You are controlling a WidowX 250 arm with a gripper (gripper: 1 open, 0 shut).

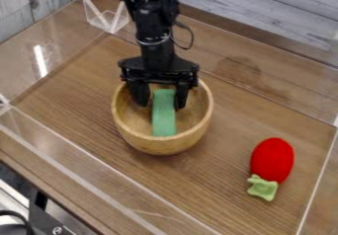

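My black gripper (pixel 158 81) is over a yellow-tan bowl (pixel 164 145), its fingers spread open and reaching down inside the bowl around the upper part of a green elongated object (pixel 164 120). The green piece lies lengthwise in the bowl, pointing toward the viewer. I cannot tell whether the fingertips touch it.
A red rounded object (pixel 272 160) with a light green piece (pixel 262 188) lies at the right of the wooden table. A clear plastic item (pixel 106 12) is at the top left. The left and back right of the table are clear.
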